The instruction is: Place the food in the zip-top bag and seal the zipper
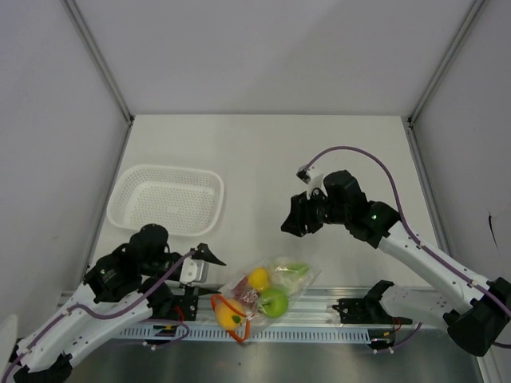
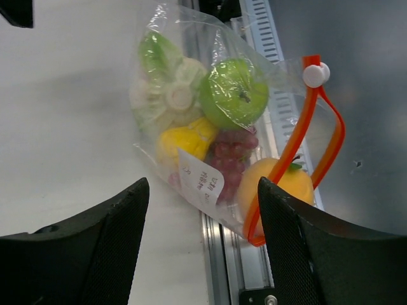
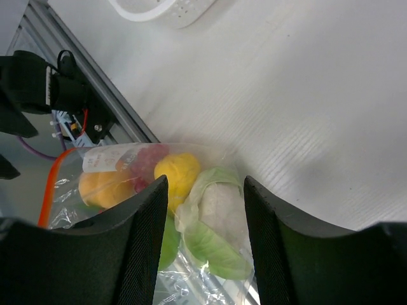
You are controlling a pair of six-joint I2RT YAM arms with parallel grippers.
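A clear zip top bag (image 1: 303, 278) lies at the table's front edge with its orange-trimmed mouth (image 1: 230, 306) facing left and partly over the rail. Inside are a green apple (image 2: 234, 93), a yellow pepper-like piece (image 2: 191, 141), red grapes (image 2: 233, 159), a pale green-leaved vegetable (image 3: 219, 216) and, near the mouth, an orange fruit (image 2: 277, 185). A white slider (image 2: 316, 75) sits at one end of the orange strip. My left gripper is part open left of the bag mouth, nothing between its fingers. The right gripper hangs open above and behind the bag, empty.
An empty white basket (image 1: 166, 199) stands at the back left. Metal rail (image 1: 335, 297) and a drop-off run along the table's front. The table's middle and right are clear.
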